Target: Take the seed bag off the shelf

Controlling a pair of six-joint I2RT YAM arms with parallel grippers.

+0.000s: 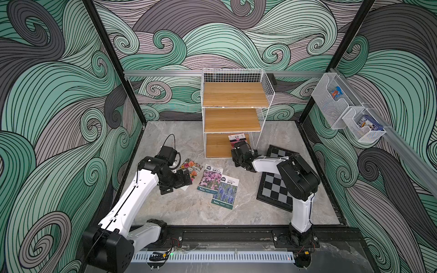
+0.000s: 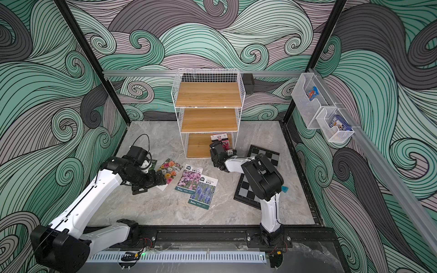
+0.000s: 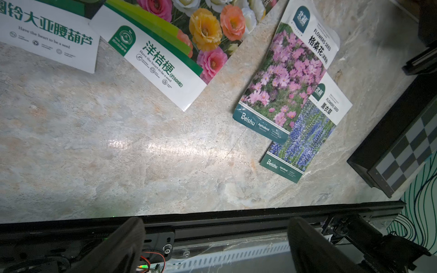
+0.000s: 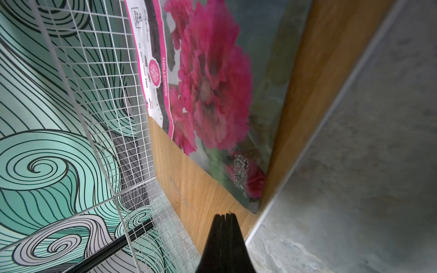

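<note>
The pink hollyhock seed bag (image 4: 214, 82) lies flat on the wooden bottom shelf (image 4: 182, 182), one corner close to the shelf's front edge. From above, the bag (image 1: 236, 138) is partly hidden by the right arm. My right gripper is shut with its tips pressed together; nothing is between them. Its tips appear just below the bag's nearest corner in the right wrist view, with the whole bag outside the fingers. Over the left part of the table, my left gripper stands open and empty, its fingers (image 3: 120, 245) spread wide.
Pink-flower (image 1: 210, 178) and lavender (image 1: 225, 192) seed packets overlap mid-table. A mixed-flower packet (image 2: 170, 170) lies near the left gripper. Beneath the right arm is a checkerboard (image 1: 275, 191). White wire mesh (image 4: 113, 91) sides the shelf; its upper two boards are bare.
</note>
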